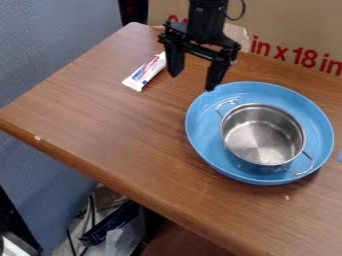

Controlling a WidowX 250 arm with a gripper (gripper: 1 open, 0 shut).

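Observation:
My black gripper (194,66) hangs at the top centre over the back of the wooden table, its two fingers apart with nothing visible between them. A white toothpaste tube (144,72) with blue and red print lies just left of the gripper, partly behind it at its upper end. A steel pot (262,132) with handles stands in a blue plate (218,159) on the right.
A cardboard box (295,35) stands along the back edge. The left and front of the wooden table (114,150) are clear. The table's left edge drops to a floor with clutter at the lower left.

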